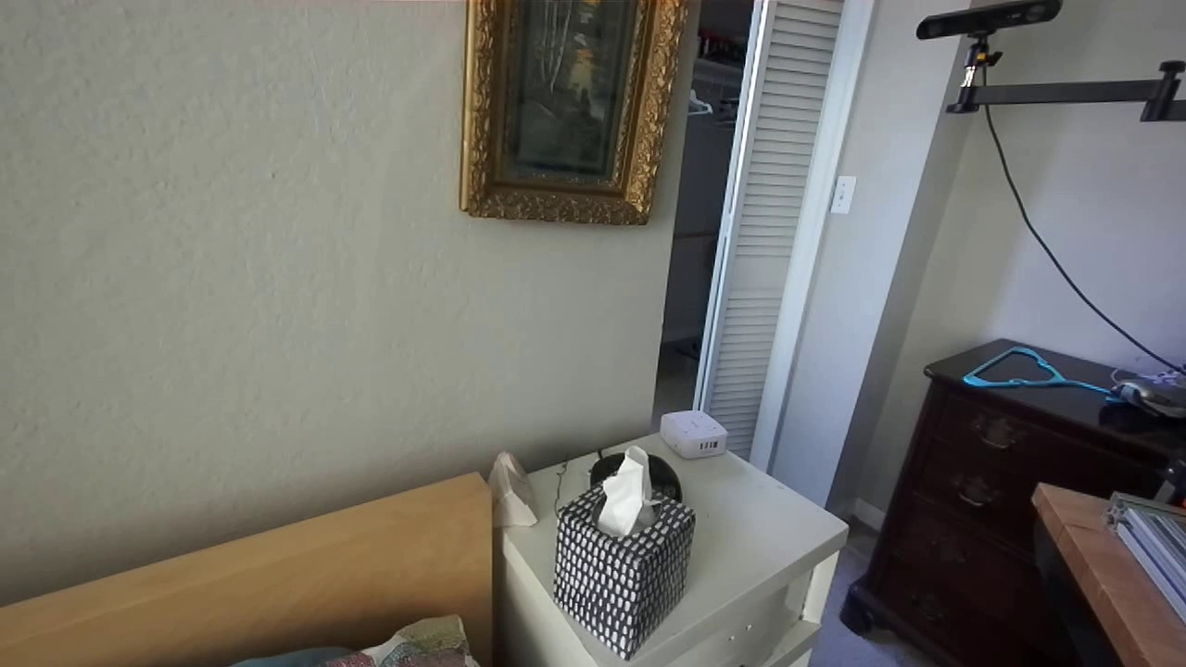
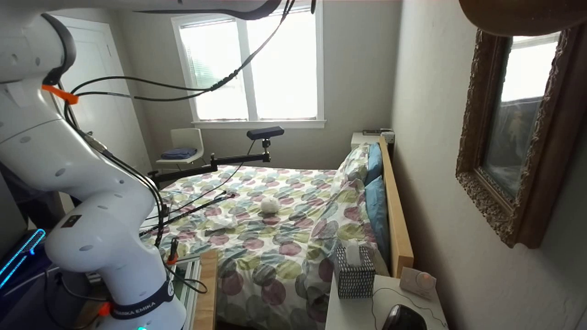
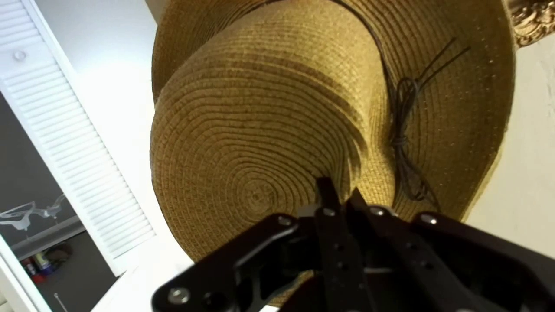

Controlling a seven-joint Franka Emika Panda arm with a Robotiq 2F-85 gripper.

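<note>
A tan woven straw hat fills most of the wrist view, its round crown facing the camera and a thin dark cord tied in a bow along the brim. My gripper is shut on the hat, its black fingertips pressed together at the side of the crown; the pinched part is mostly hidden. In exterior view 2 part of the hat's brim shows at the top right, high beside the gold-framed picture. The gripper itself is out of both exterior views.
A gold-framed picture hangs on the wall. Below, a white nightstand bears a patterned tissue box and a white box. A louvered closet door stands beyond. The bed lies between the arm and the headboard.
</note>
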